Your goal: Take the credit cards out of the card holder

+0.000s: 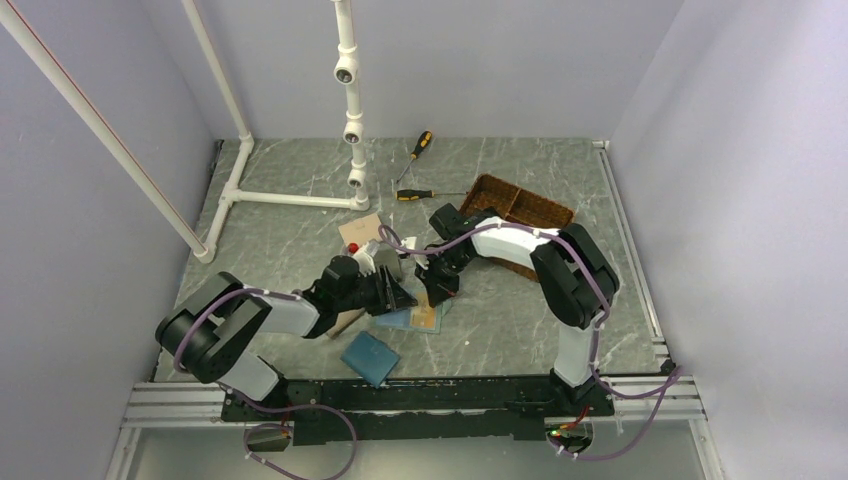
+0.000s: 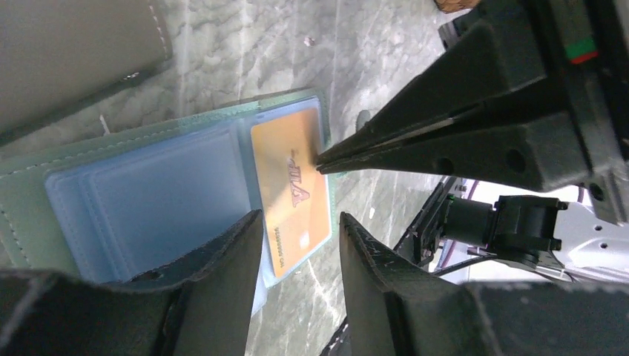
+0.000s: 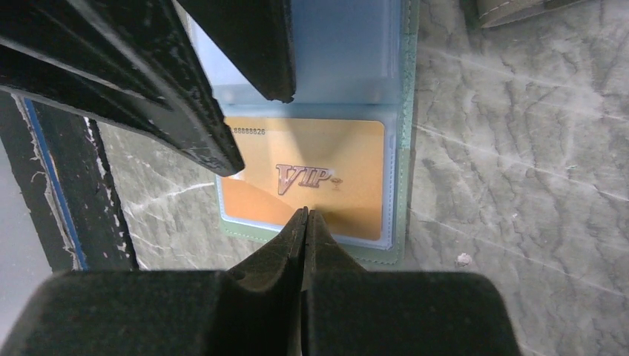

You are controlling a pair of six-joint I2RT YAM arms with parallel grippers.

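Observation:
An open card holder (image 1: pixel 398 318) lies on the marble table, with clear blue sleeves (image 2: pixel 148 200) and a gold VIP card (image 3: pixel 311 196) in one sleeve. My left gripper is part open over the holder, its fingers either side of the card's near edge region, nothing visibly held. My right gripper is shut, its tips at the gold card's edge in the right wrist view; in the left wrist view it rests on the card's edge.
A brown divided basket (image 1: pixel 535 210) sits at back right. Two screwdrivers (image 1: pixel 414 195) lie behind, a tan case (image 1: pixel 358 228) and grey case behind the holder, and a blue case (image 1: pixel 370 356) in front.

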